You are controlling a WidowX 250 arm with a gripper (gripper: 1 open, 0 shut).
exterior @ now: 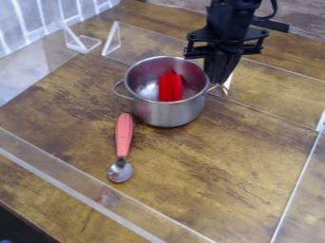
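A steel pot (180,110) with two handles stands near the middle, holding a red object (169,87). Below it to the left lies a spoon (124,137) with a red handle and steel head. The black gripper (219,61) is above and just behind the pot's right rim, its lower tips angled down; whether anything is between them is too small to tell.
The wooden table (229,190) is clear at the front and right. Transparent panels and small clear pieces are at the upper left and along the back and sides.
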